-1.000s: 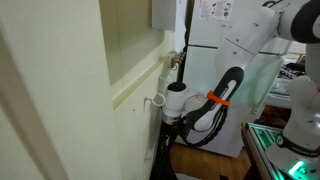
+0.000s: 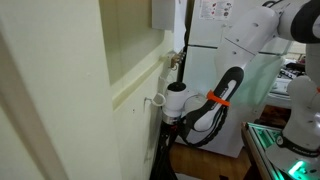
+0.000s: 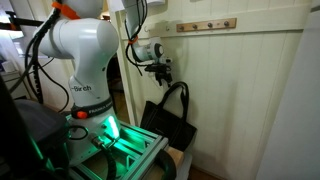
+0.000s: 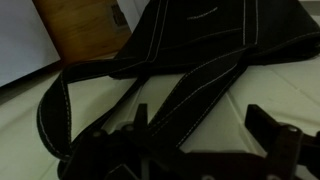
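Note:
A black bag (image 3: 168,127) with light stitching leans at the foot of the white panelled wall, its strap (image 3: 184,96) looped upward. My gripper (image 3: 162,74) is beside the wall, just above and left of the strap's top in exterior view 2. In the wrist view the gripper is open, its dark fingers wide apart. The bag's strap (image 4: 200,92) crosses the view diagonally and runs down toward the left finger; whether it touches that finger, I cannot tell. In exterior view 1 the gripper (image 2: 172,127) appears small and dark, close to the wall.
A wooden rail with pegs (image 3: 206,25) is fixed on the wall above the gripper. In exterior view 1 a light hook (image 2: 158,99) juts from the wall near the arm. Wooden floor (image 2: 215,163) shows below, with a white fridge (image 2: 210,70) behind.

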